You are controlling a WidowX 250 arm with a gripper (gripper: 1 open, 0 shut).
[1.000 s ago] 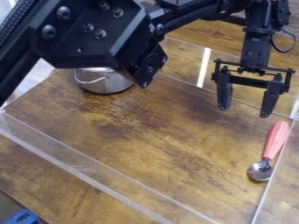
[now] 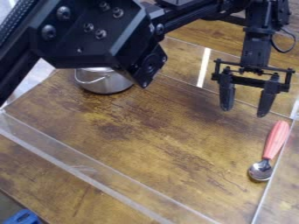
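My black gripper [image 2: 246,100] hangs over the right side of the wooden table, open, its two fingers apart with nothing between them. Below it and to the right lies a spoon [image 2: 275,139] with a red handle and a shiny metal head at the lower end. A metal pot or bowl [image 2: 103,84] sits at the upper left, partly hidden behind the black arm.
The middle and lower left of the table [image 2: 128,157] are clear bare wood, crossed by pale tape lines. A small blue object [image 2: 21,219] shows at the bottom-left corner.
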